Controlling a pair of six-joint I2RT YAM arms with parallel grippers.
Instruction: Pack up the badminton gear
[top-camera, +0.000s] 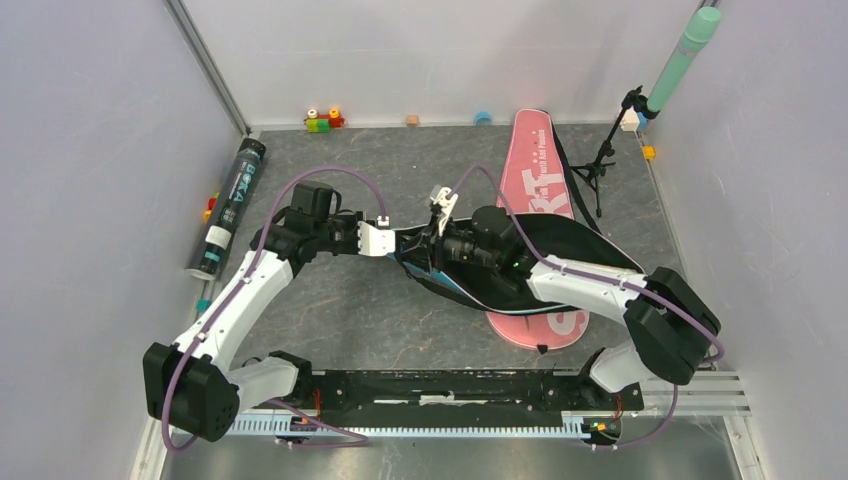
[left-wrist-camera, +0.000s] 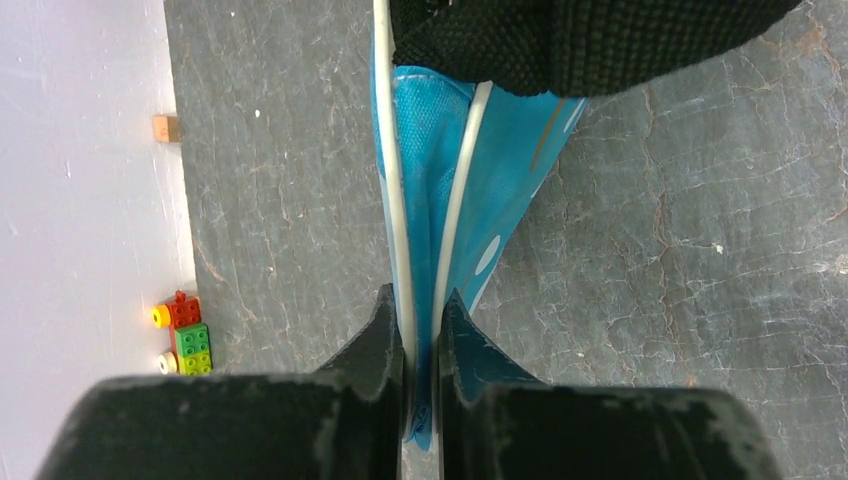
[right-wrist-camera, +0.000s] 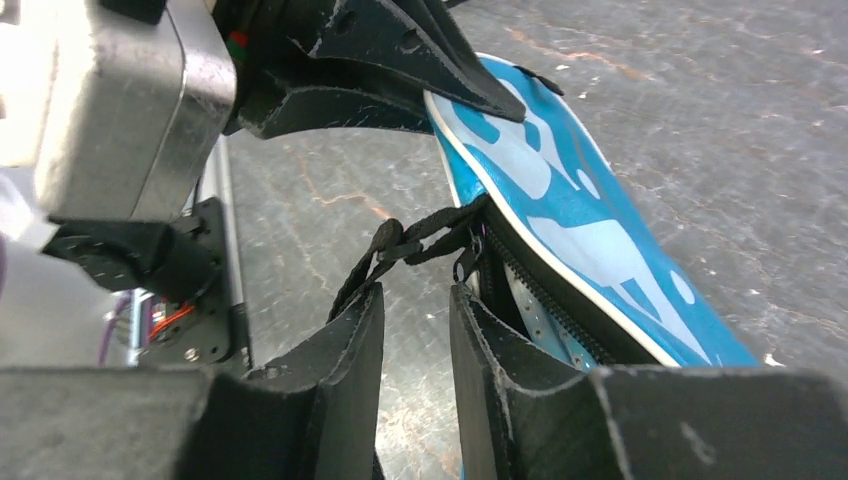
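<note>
A blue racket bag (right-wrist-camera: 600, 270) with white piping and a black inside lies partly unzipped. My left gripper is shut on its narrow blue end, also seen in the right wrist view. Close to that end, my right gripper is open, its fingertips apart. A black pull cord (right-wrist-camera: 430, 235) runs from the zip (right-wrist-camera: 465, 262) toward the left fingertip in that view; it does not look gripped. In the top view the bag's wide black opening (top-camera: 560, 245) spreads rightward under my right arm, with a pale handle (top-camera: 605, 268) inside.
A pink racket bag (top-camera: 535, 150) lies partly beneath the blue one. A black shuttlecock tube (top-camera: 232, 200) rests along the left wall. Toy blocks (top-camera: 322, 121) sit at the back, and a small tripod (top-camera: 597, 165) stands at back right. Floor left of the pink bag is bare.
</note>
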